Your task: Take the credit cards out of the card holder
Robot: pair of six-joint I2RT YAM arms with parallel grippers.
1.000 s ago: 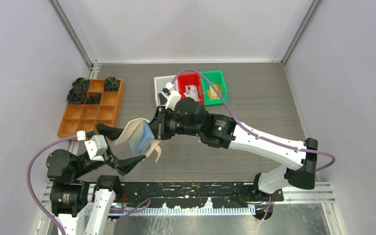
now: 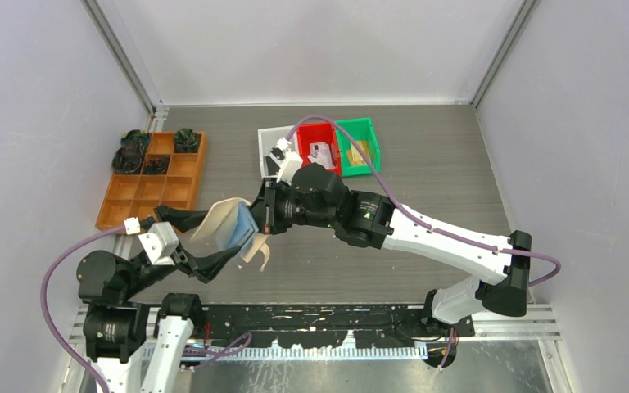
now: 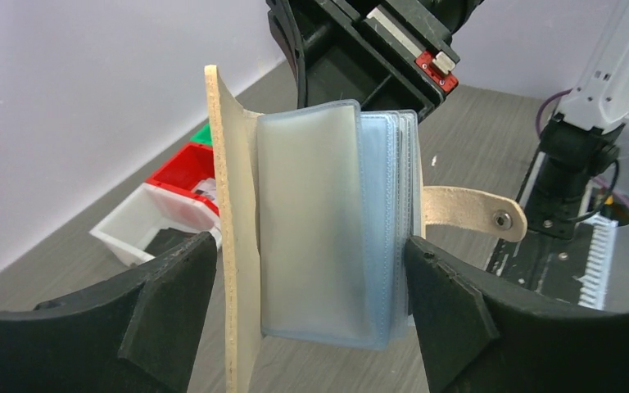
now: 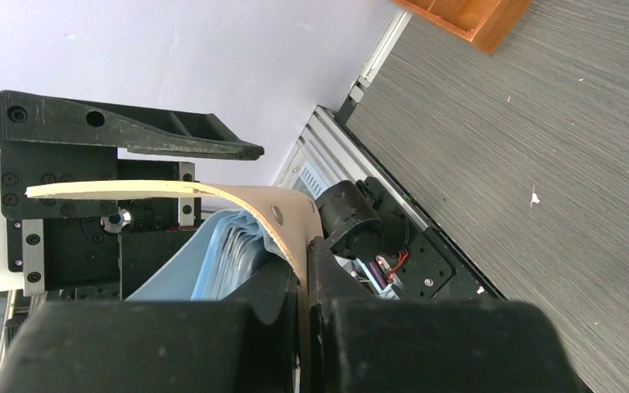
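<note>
A beige leather card holder [image 2: 217, 216] with a snap strap hangs mid-air, its translucent blue card sleeves [image 3: 311, 221] spread between the covers. My right gripper is shut on the holder's edge. My left gripper [image 2: 221, 232] is part open around the holder from the lower left; in the left wrist view one finger [image 3: 508, 319] reaches the sleeves' right side, the other stands by the left cover. Whether any card sits in the sleeves I cannot tell.
An orange compartment tray [image 2: 178, 184] with dark bags stands at the left. White, red [image 2: 303, 131] and green [image 2: 356, 124] bins stand at the back centre, partly behind the right arm. The table [image 2: 426, 172] is clear at the right.
The left gripper has shifted slightly at the holder, its lower finger a little toward the sleeves. The right arm looks unmoved.
</note>
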